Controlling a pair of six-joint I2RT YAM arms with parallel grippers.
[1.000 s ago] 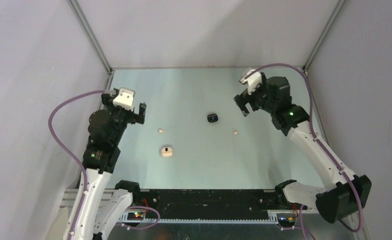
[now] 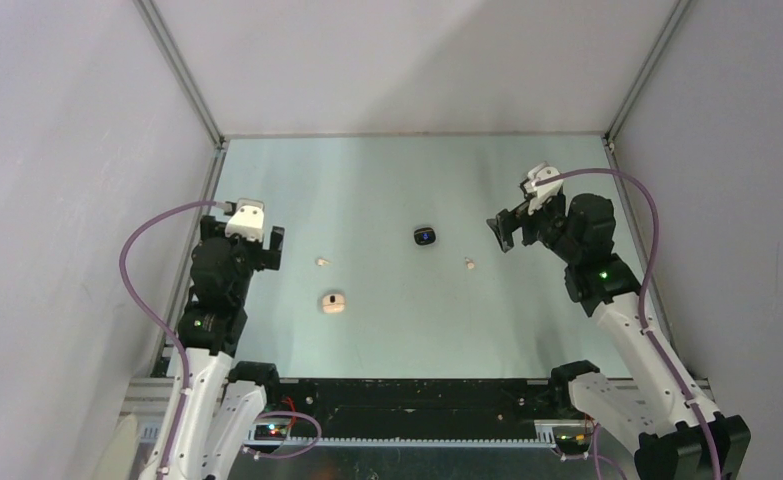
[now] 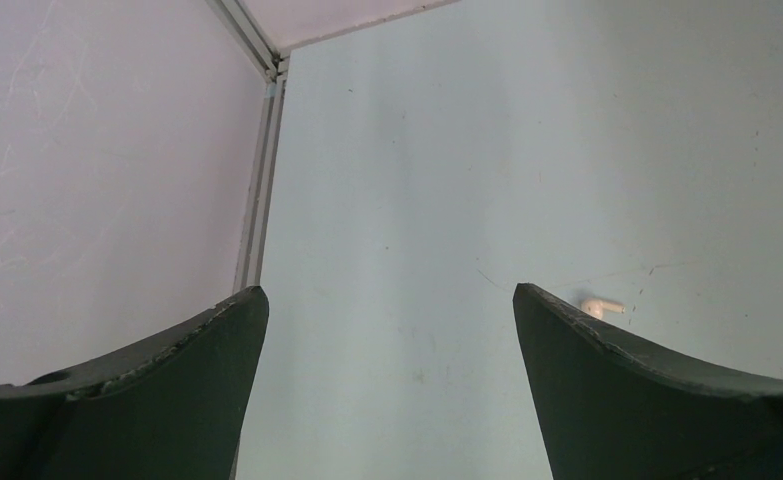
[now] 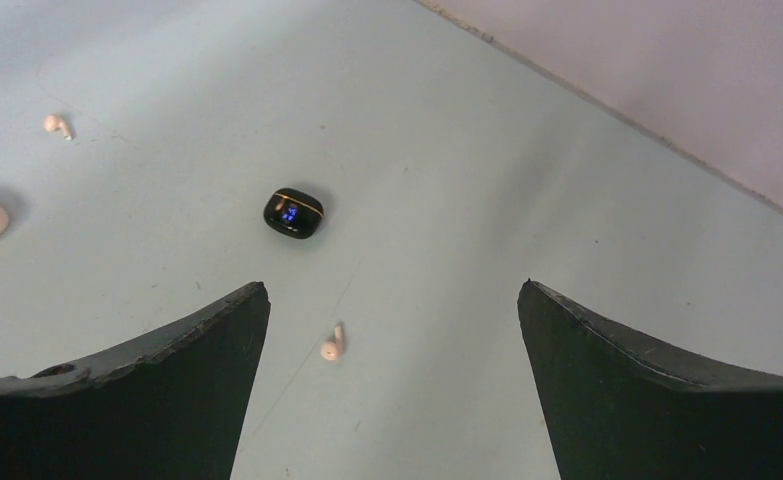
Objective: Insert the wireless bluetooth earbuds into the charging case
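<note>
A small pink-beige case (image 2: pixel 333 303) rests on the table left of centre. Near the middle is a closed black case (image 2: pixel 425 236) with a blue lit display, clearest in the right wrist view (image 4: pixel 294 213). One beige earbud (image 2: pixel 322 262) lies behind the pink case; another earbud (image 2: pixel 470 263) lies right of the black case. My left gripper (image 2: pixel 242 248) is open above the table's left side, left of its nearby earbud, with nothing between its fingers. Over on the right, my right gripper (image 2: pixel 503 232) also stands open and empty, apart from the earbud beneath its level.
Walls border the pale table (image 2: pixel 397 330) at the back and both sides. A dark gap with a toothed rail (image 2: pixel 417 442) runs along the front. Most of the tabletop is bare.
My left gripper has drawn back slightly towards the front and left. The right gripper has shifted right and a little towards the front. Cases and earbuds have stayed put.
</note>
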